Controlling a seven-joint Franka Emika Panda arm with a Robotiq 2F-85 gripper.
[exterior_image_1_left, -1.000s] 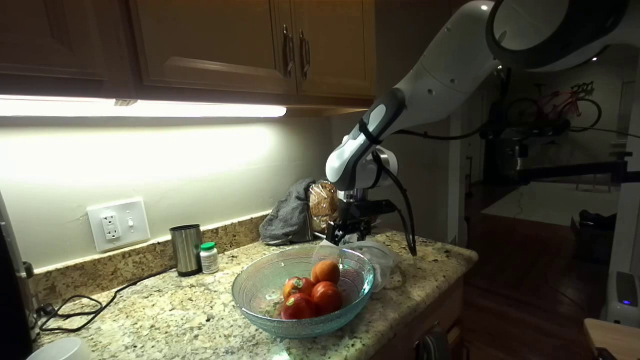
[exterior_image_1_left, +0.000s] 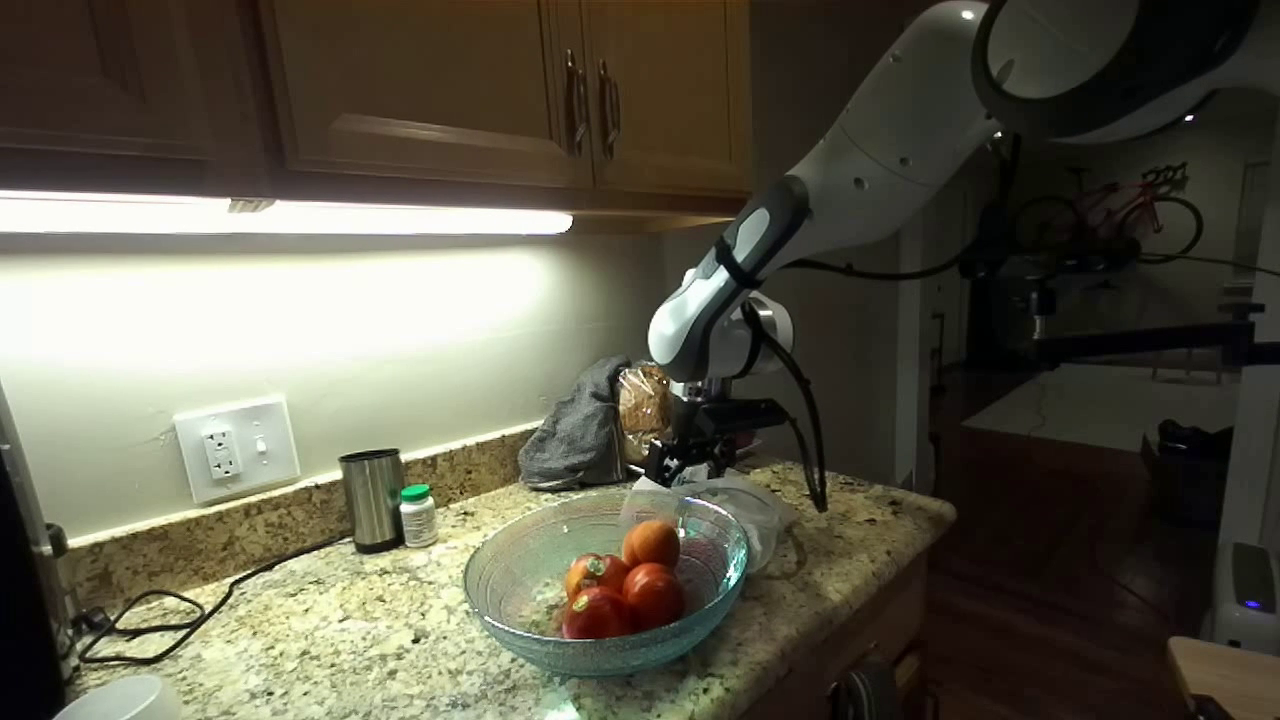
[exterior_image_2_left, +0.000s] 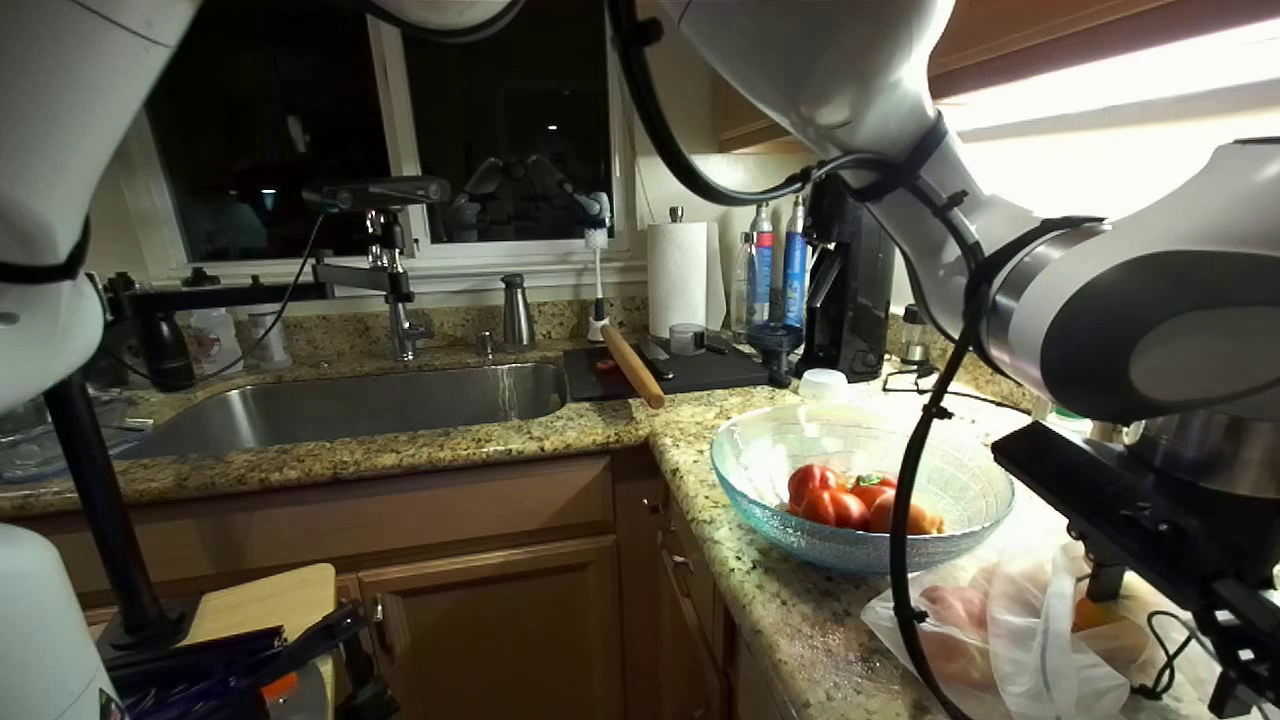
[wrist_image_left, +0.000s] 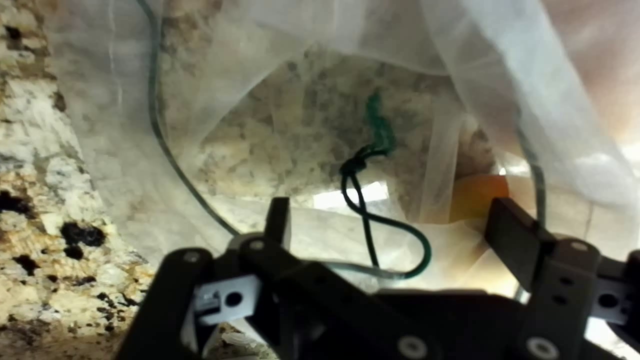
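My gripper is open above a translucent drawstring bag (wrist_image_left: 336, 24), its fingers wide apart. A dark green drawstring (wrist_image_left: 414, 231) loops between and ahead of the fingertips, with a knot in it. Nothing is clamped. Through the film, an orange item (wrist_image_left: 477, 195) shows near the right finger. In exterior view 2 the bag (exterior_image_2_left: 1044, 648) holds reddish round shapes. A clear glass bowl (exterior_image_1_left: 528, 648) beside the bag contains several red and orange fruits (exterior_image_1_left: 624, 588). The fingertips are too dark in exterior view 1 to make out.
Behind the gripper are a grey cloth (exterior_image_1_left: 579, 432) and a bread bag (exterior_image_1_left: 645, 408). A steel tumbler (exterior_image_1_left: 373, 502) and a green-capped bottle (exterior_image_1_left: 417, 516) stand by the wall. Bare counter (exterior_image_1_left: 348, 624) lies left of the bowl; the counter edge is to its right.
In exterior view 1, my arm and gripper have shifted slightly left. The bag's film has changed shape a little. The bowl and fruits have not moved.
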